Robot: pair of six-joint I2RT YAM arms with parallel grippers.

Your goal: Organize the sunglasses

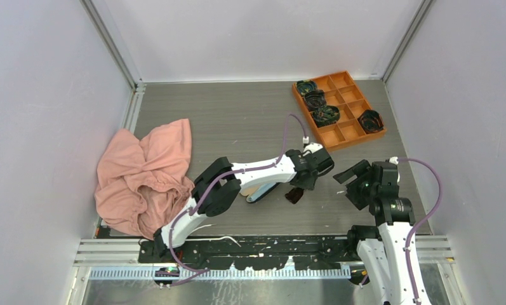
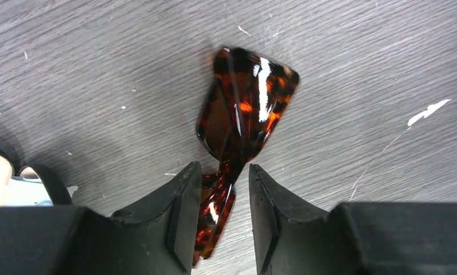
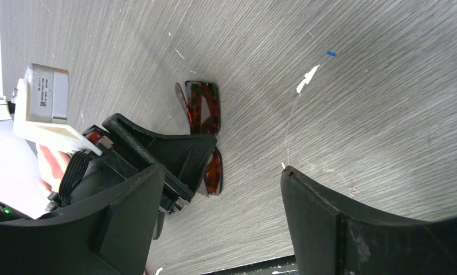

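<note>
The brown tortoiseshell sunglasses (image 2: 254,109) lie on the grey table, their bridge below and between the fingers of my left gripper. Those fingers stand apart, with a gap beside the glasses. From above, only a dark end of the sunglasses (image 1: 294,195) shows past the left gripper, which hides the rest. In the right wrist view the left gripper covers the middle of the sunglasses (image 3: 203,109). My right gripper is open and empty, over the table to the right of them. An orange compartment tray (image 1: 331,135) stands at the back right.
Several dark coiled items, such as one coil (image 1: 370,121), occupy some tray compartments; others are empty. A light blue and tan case (image 1: 263,192) lies left of the sunglasses, partly under the left arm. Pink cloth (image 1: 145,175) covers the table's left side. The back middle is clear.
</note>
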